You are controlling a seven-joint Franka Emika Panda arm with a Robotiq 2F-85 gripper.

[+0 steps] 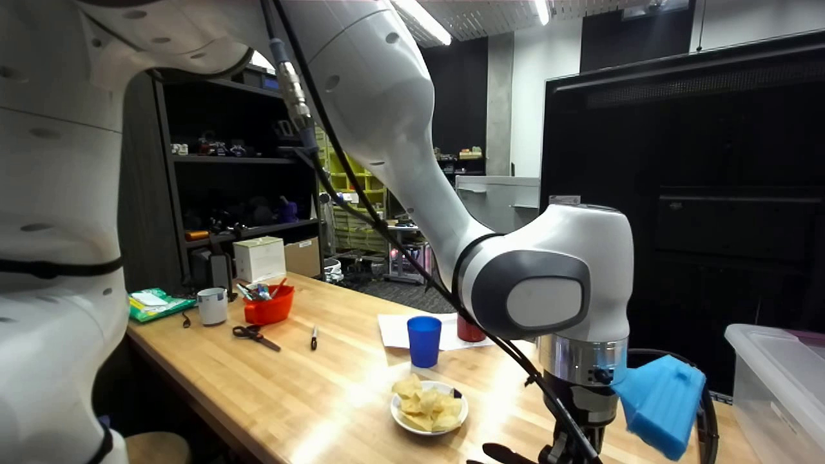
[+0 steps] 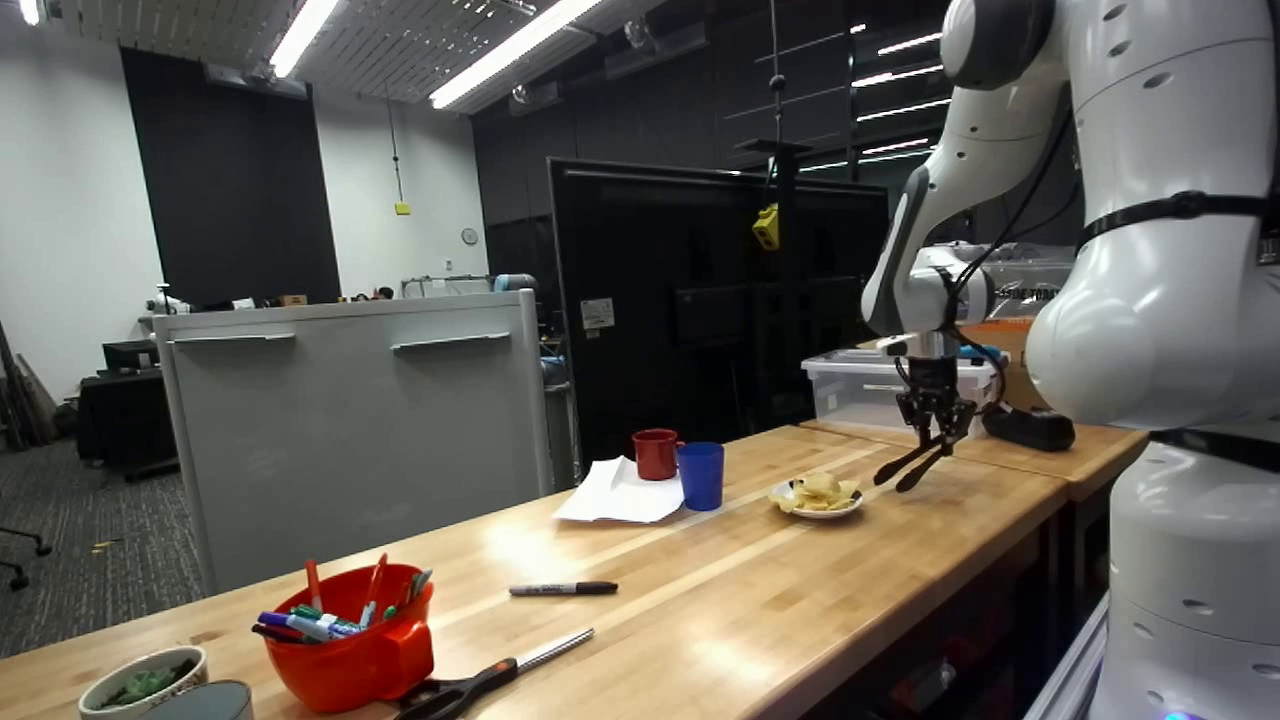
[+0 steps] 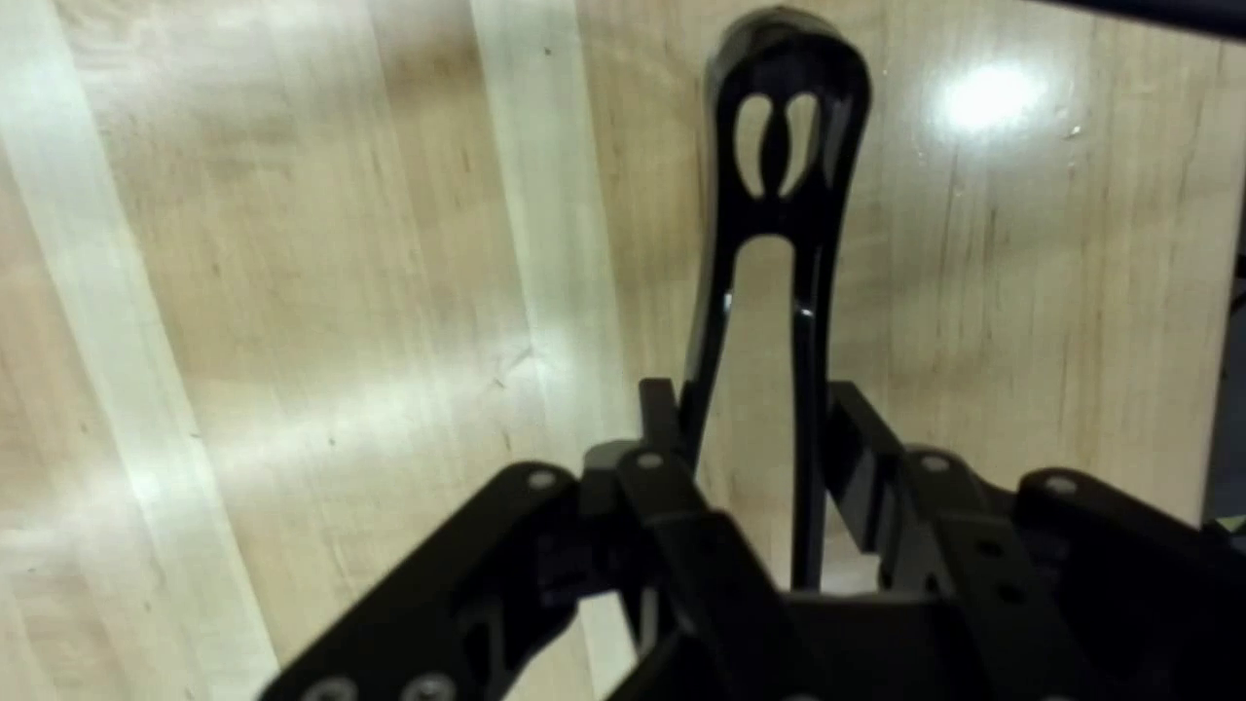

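Black tongs (image 3: 777, 210) run up the middle of the wrist view, their joined, slotted end away from me. My gripper is shut on both tong arms, with a gap of table showing between them. In exterior view 2 the tong tips (image 2: 908, 466) point down toward the left, spread apart, above the table just right of a white plate (image 2: 828, 512). Yellow chips (image 2: 821, 487) are heaped on that plate. Exterior view 1 shows the chips (image 1: 425, 406) again, left of the dark tong ends (image 1: 506, 453); the frame's lower edge cuts off my fingers there.
Behind the plate stand a blue cup (image 1: 423, 341) and a red mug (image 2: 655, 454) on white paper (image 2: 615, 493). Farther along are a marker (image 2: 564, 588), scissors (image 2: 480, 686) and a red pen holder (image 2: 354, 672). A clear bin (image 2: 840, 386) sits behind my gripper.
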